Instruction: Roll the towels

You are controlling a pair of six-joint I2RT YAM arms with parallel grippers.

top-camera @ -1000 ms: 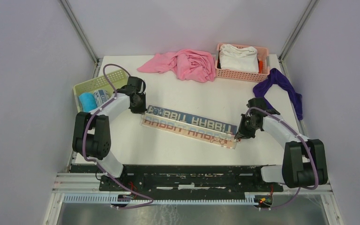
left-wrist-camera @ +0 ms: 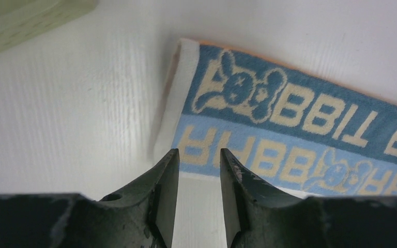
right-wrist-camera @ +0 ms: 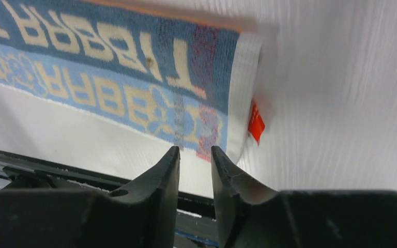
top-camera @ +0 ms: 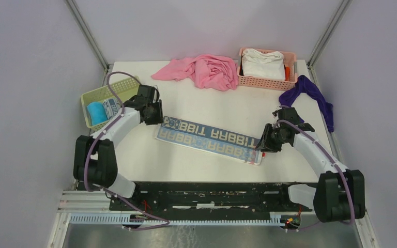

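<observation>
A blue towel with pale TIBBAR lettering lies folded into a long strip, slanting down to the right across the table. Its far half is dark blue, its near half lighter. At the strip's left end, my left gripper hovers part open, the gap between its fingers empty. My right gripper is likewise parted and empty over the right end, where a small red tag sticks out from the edge. Further back lie a crumpled pink towel and, at the right, a purple towel.
At the left stands a green basket with a light-blue roll and a patterned roll inside. A pink basket with white cloth is at the back right. Bare table surrounds the strip.
The near half of the towel has turned from its orange-backed side to light blue, folded over toward the front. Both grippers have let go of its ends and lifted slightly.
</observation>
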